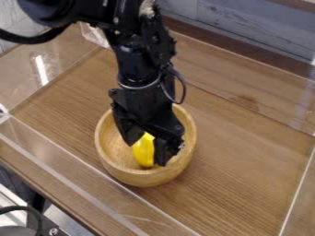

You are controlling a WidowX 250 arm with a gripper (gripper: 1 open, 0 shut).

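Observation:
A round wooden bowl (114, 155) sits on the wooden table, with a yellow object (144, 150) inside it. The black robot arm comes down from the top of the view, and its gripper (149, 135) is low inside the bowl, with fingers on either side of the yellow object. The arm partly hides the object, and whether the fingers press on it cannot be seen clearly.
Bare table (246, 138) lies to the right and to the left of the bowl. A pale wall runs along the back right. A black cable is at the lower left.

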